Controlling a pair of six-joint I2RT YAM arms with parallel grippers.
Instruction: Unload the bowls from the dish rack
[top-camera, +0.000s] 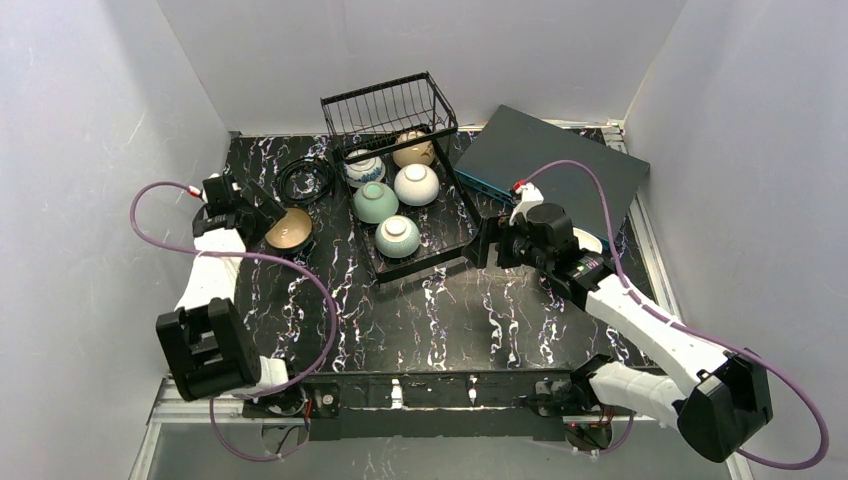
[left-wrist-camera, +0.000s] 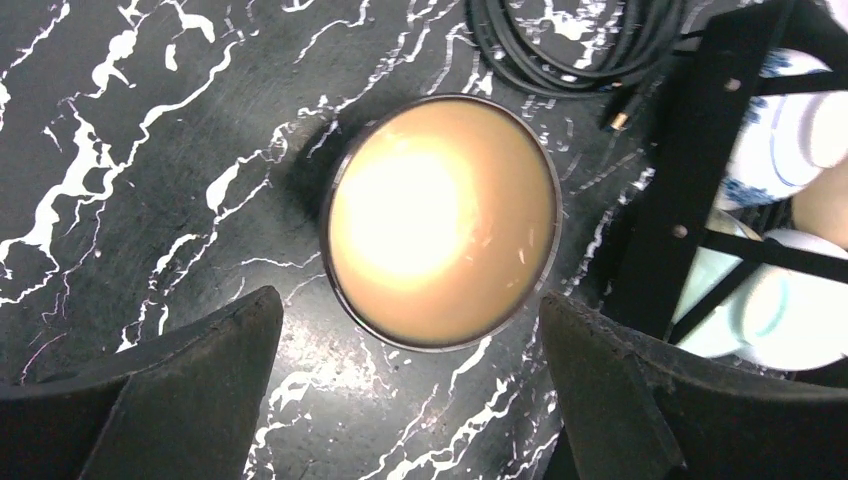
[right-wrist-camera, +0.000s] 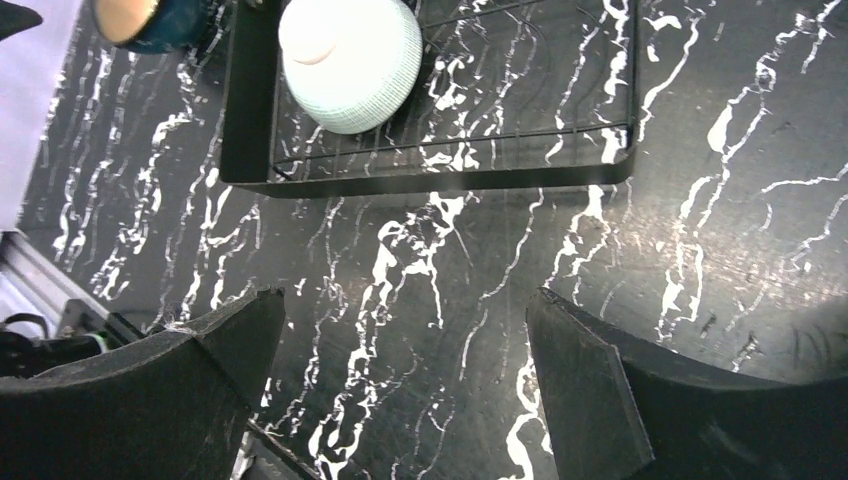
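An upright tan bowl (top-camera: 290, 229) with a dark rim stands on the marble table left of the black dish rack (top-camera: 425, 263). My left gripper hangs open above this bowl, apart from it. In the rack sit upside-down bowls: a pale celadon bowl (top-camera: 397, 237) in front, a green bowl (top-camera: 375, 203), a white bowl (top-camera: 416, 185), a blue-and-white bowl (top-camera: 364, 168) and a tan bowl at the back. By the rack's front right corner my right gripper is open, only bare table below it. A white bowl (top-camera: 588, 241) is partly hidden behind the right arm.
A coiled black cable (top-camera: 305, 181) lies behind the upright tan bowl. At the back right a dark flat box (top-camera: 560, 165) covers the table. The front middle of the table is clear. Purple hoses loop over both arms.
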